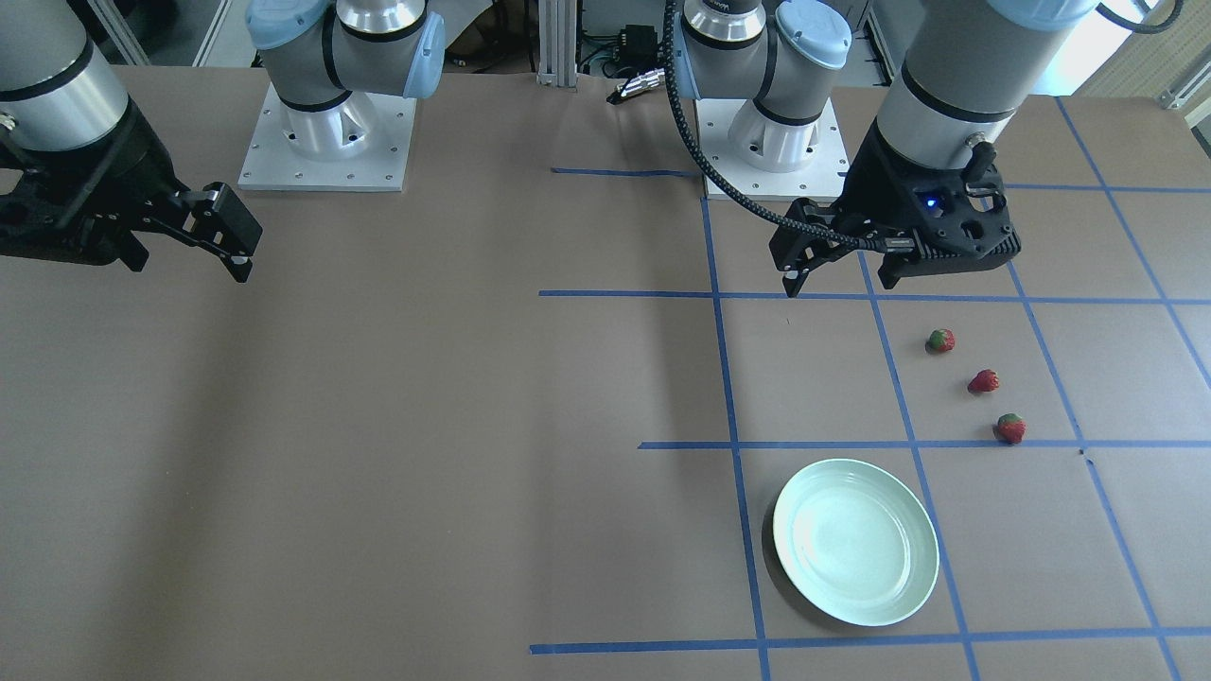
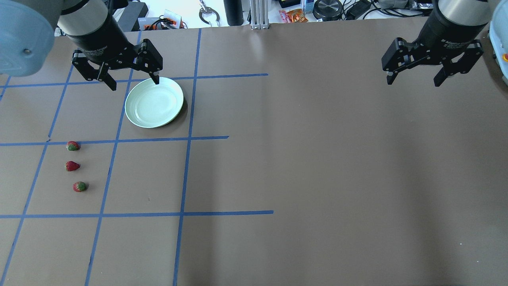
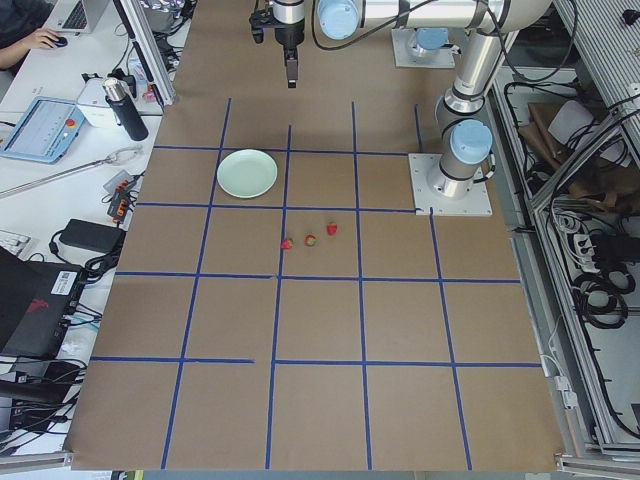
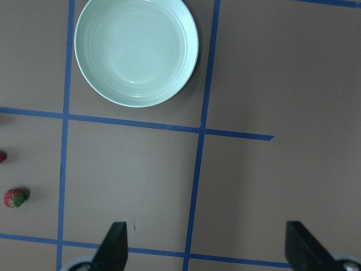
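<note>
A pale green plate (image 1: 856,541) (image 2: 153,102) (image 4: 136,52) lies on the taped table. Three strawberries lie in a loose row beside it: one (image 1: 939,340), a middle one (image 1: 983,381) and a third (image 1: 1010,427); in the left wrist view they sit at the left edge, partly cut off. My gripper (image 1: 840,278) hangs above the table, its fingers apart at the bottom of the wrist view, with nothing seen between them.
A second arm with a black gripper (image 1: 187,244) hangs over the bare part of the table. Cables and equipment line the table's edges. The middle of the table is clear.
</note>
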